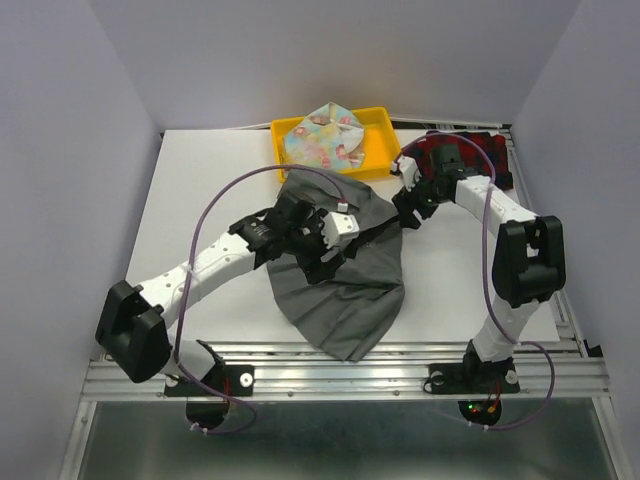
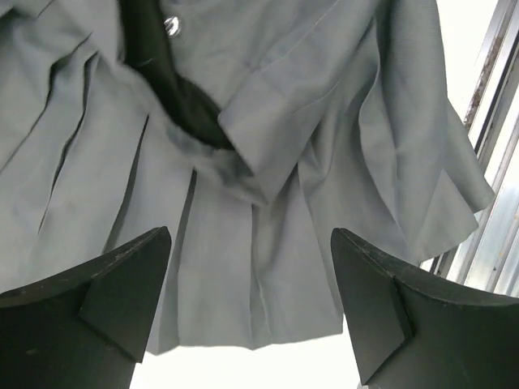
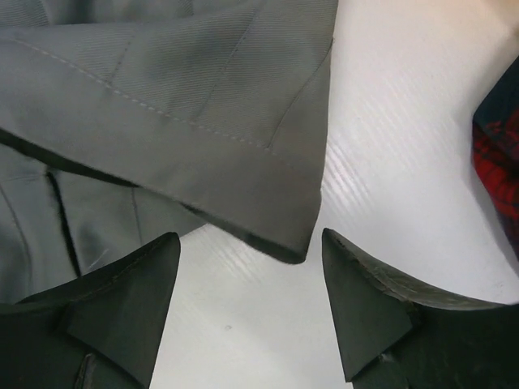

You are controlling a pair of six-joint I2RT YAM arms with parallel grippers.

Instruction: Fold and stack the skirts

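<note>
A grey pleated skirt [image 1: 350, 290] lies rumpled on the white table, its upper part folded over and its lower part reaching the front rail. Over its middle hovers my left gripper [image 1: 325, 270], open; in the left wrist view its spread fingers [image 2: 122, 292] have cloth below them and nothing held. My right gripper [image 1: 408, 218] is at the skirt's right corner. The right wrist view shows its fingers [image 3: 122, 308] apart, with the skirt's folded corner [image 3: 284, 219] just ahead of the gap. A dark red plaid skirt [image 1: 475, 155] lies folded at the back right.
A yellow bin [image 1: 380, 140] holding a pastel patterned cloth [image 1: 325, 140] stands at the back centre. Bare white table [image 1: 200, 160] shows at the left, and more at the right. A metal rail [image 1: 350, 385] runs along the front.
</note>
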